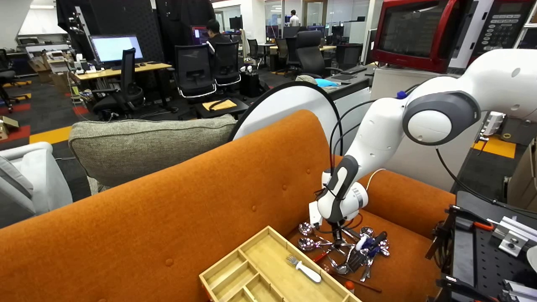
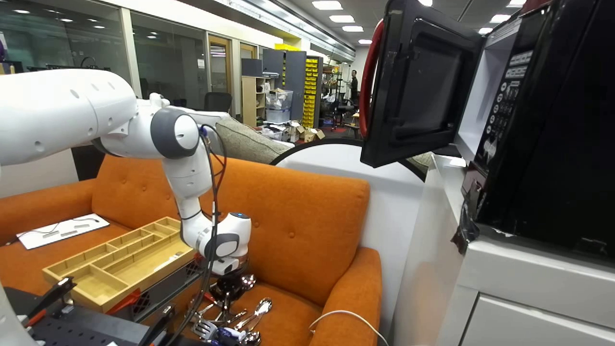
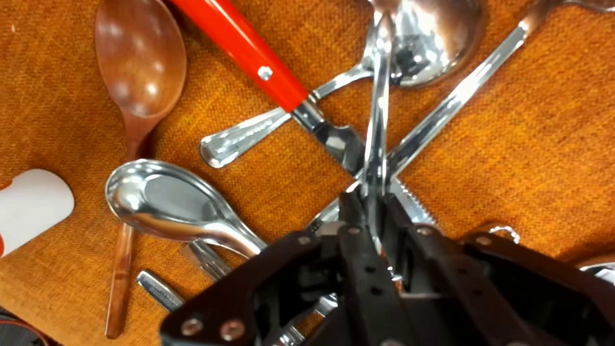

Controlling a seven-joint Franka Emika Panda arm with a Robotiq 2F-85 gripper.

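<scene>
My gripper is shut on the thin handle of a metal utensil; its head runs out of the wrist view at the top. Below and around it lies a heap of cutlery on the orange seat. In the wrist view, a red-handled knife crosses under the held handle, with a silver spoon and a wooden spoon to the left. A round spoon bowl shows at the upper right. From exterior view 1, the gripper stands low over the heap.
A wooden divided tray sits left of the heap, with a white-handled fork in its large compartment. The sofa back rises behind. A black bench with clamps stands at the right. The open microwave door is high above.
</scene>
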